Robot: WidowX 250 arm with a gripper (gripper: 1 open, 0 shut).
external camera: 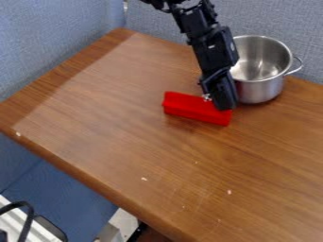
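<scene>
A red block (pixel 190 108) lies on the wooden table in front of a steel pot (pixel 263 68). My black gripper (pixel 220 99) reaches down from the top to the right part of the block, partly covering it. Whether its fingers are open or shut on the block cannot be made out.
The wooden table (pixel 127 151) is clear to the left and in front of the block. Grey padded walls stand at the back and left. A cable and white items lie beyond the table's lower-left edge.
</scene>
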